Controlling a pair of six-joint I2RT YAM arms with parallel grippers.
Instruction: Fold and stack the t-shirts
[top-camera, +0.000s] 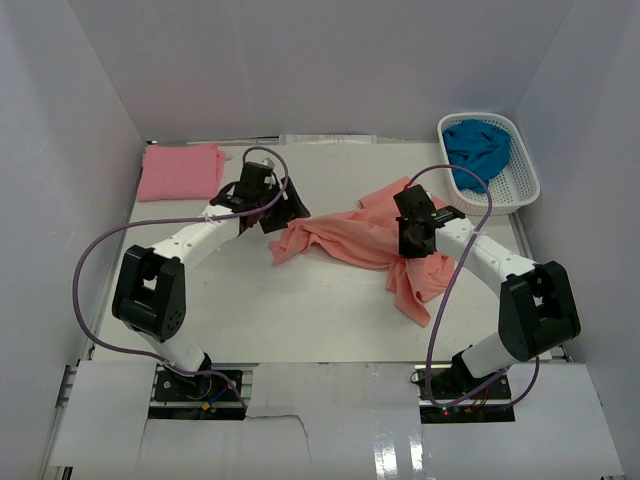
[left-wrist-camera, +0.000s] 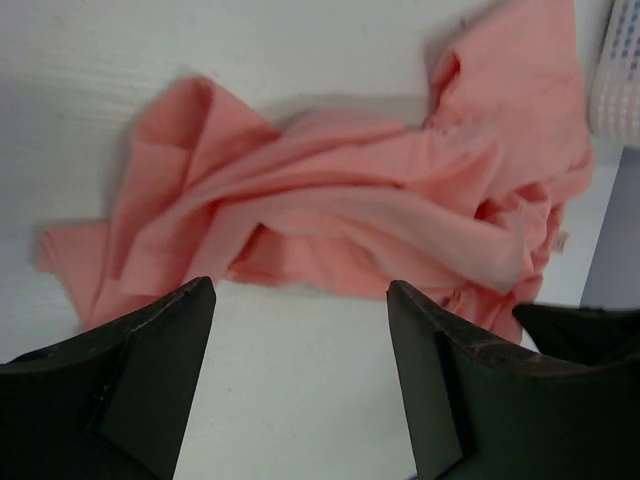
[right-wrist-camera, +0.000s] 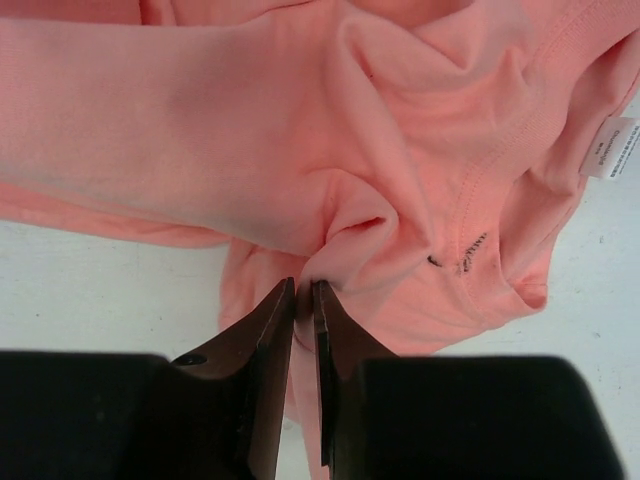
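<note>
A crumpled salmon t-shirt (top-camera: 355, 235) lies spread across the middle and right of the table. My left gripper (top-camera: 295, 205) hangs open over its left end; in the left wrist view the open fingers (left-wrist-camera: 140, 390) frame the loose folds below. My right gripper is shut on a bunched fold near the shirt's right part, where a white label and dark print show beside it. A folded pink shirt (top-camera: 180, 172) lies flat at the back left.
A white basket (top-camera: 525, 180) holding blue cloth (top-camera: 477, 148) stands at the back right. The front middle and left of the table (top-camera: 250, 320) are clear. Walls enclose the back and both sides.
</note>
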